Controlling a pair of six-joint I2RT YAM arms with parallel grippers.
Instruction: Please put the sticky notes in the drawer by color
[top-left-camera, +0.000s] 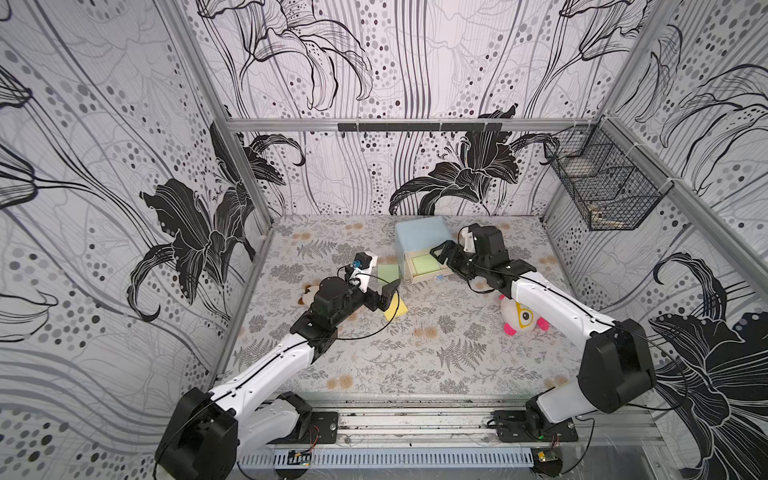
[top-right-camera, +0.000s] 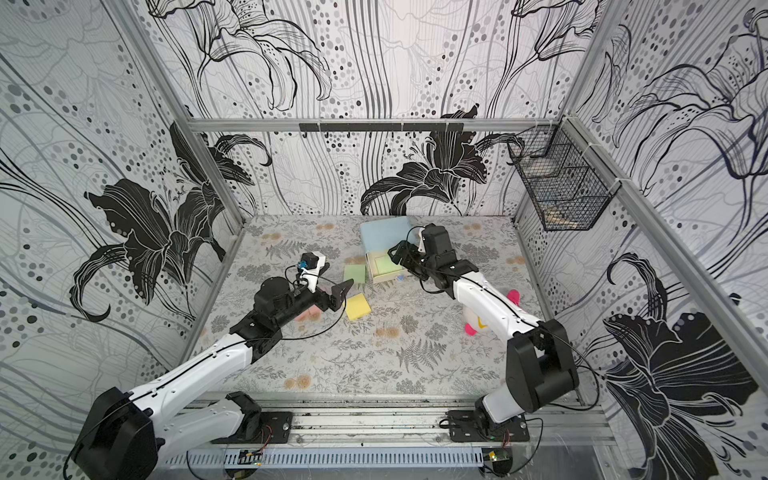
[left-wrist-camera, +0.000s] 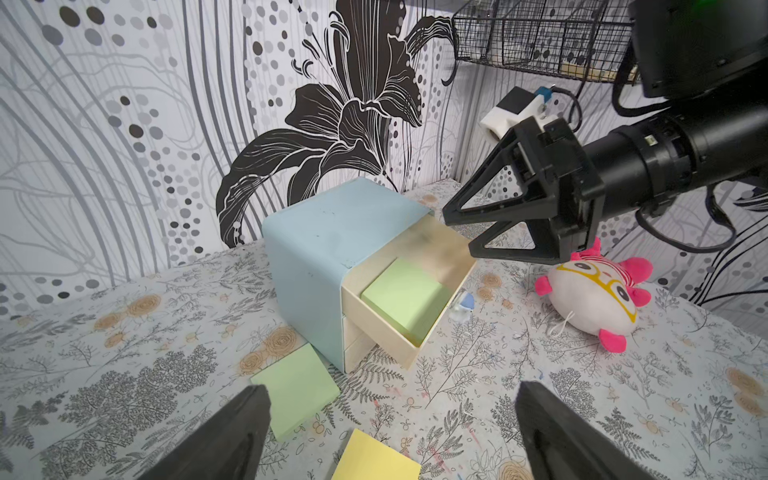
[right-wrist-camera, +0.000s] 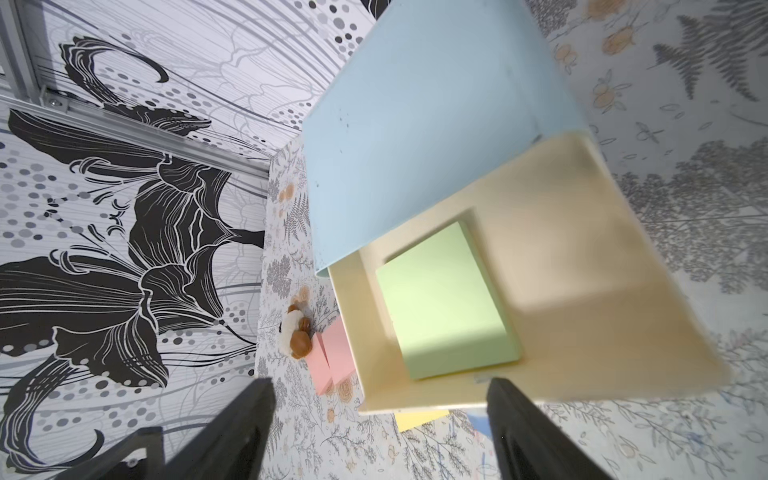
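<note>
In the right wrist view a green sticky-note pad (right-wrist-camera: 449, 300) lies flat inside the pulled-out cream drawer (right-wrist-camera: 576, 232) of the pale blue box (right-wrist-camera: 432, 120). My right gripper stands open above the drawer's front, empty between its fingers. A second green pad (left-wrist-camera: 296, 389) rests on the table beside the box in the left wrist view. Nearer lies a yellow pad (left-wrist-camera: 376, 460), partly cut off by the frame. Pink notes (right-wrist-camera: 329, 354) show beyond the drawer. My left gripper is open and empty, raised over the table on the left.
A pink and white plush toy (left-wrist-camera: 596, 292) sits on the right of the table. A small brown and white toy (right-wrist-camera: 296, 332) lies at the left. The front of the table (top-left-camera: 432, 360) is clear; a wire basket (top-left-camera: 612, 180) hangs at the right wall.
</note>
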